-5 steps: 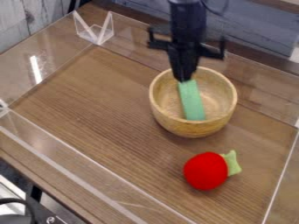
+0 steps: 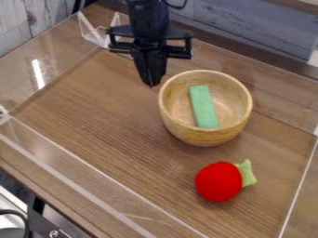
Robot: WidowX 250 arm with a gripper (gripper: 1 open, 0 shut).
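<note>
My gripper is shut with nothing visible between its fingers, above the table just left of a round wooden bowl. A light green block lies inside the bowl. A red tomato-like object with a pale green piece behind it sits on the table at the lower right.
The wooden table is clear on the left and centre. A pale wall and panel stand at the back. A black cable lies at the lower left edge.
The gripper has moved left from over the bowl and now hangs beside it. The green block stays in the bowl.
</note>
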